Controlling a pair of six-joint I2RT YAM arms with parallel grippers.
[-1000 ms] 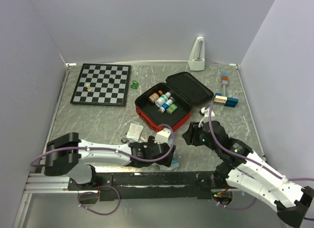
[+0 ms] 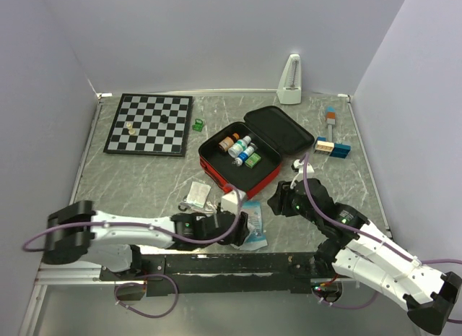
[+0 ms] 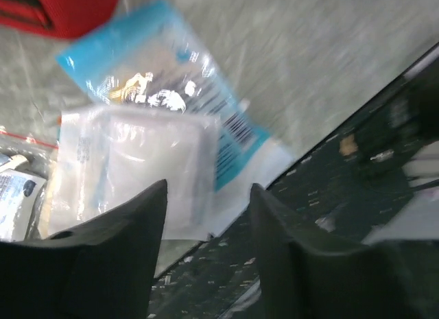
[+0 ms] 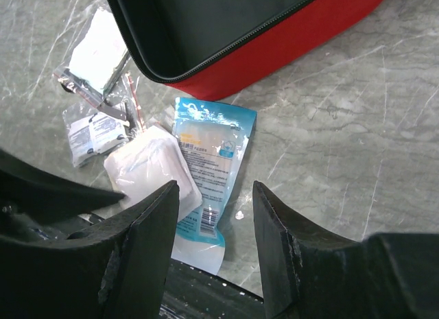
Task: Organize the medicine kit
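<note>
The red and black medicine case (image 2: pixel 206 166) lies open, its lid (image 2: pixel 280 130) tilted back. Inside are several bottles (image 2: pixel 239 147) and a green box (image 2: pixel 253 160). In front of the case lies a blue and white packet (image 4: pixel 208 161), partly covered by a white clear-wrapped packet (image 4: pixel 152 169). Over these packets my left gripper stands open, with nothing visibly gripped. My right gripper is also open and empty, to the right of the packets in the top view. To their left are a white packet (image 4: pixel 99 48) and a smaller bagged item (image 4: pixel 96 135).
A chessboard (image 2: pixel 148 124) occupies the back left, with a small green object (image 2: pixel 198 125) beside it. At the back right stand a white metronome (image 2: pixel 290 79) and blue blocks (image 2: pixel 340 150). Bare tabletop shows right of the case and at the left.
Compared with about a second ago, the left arm and its gripper have shifted slightly left, uncovering more of the blue packet. The right arm looks nearly still.
</note>
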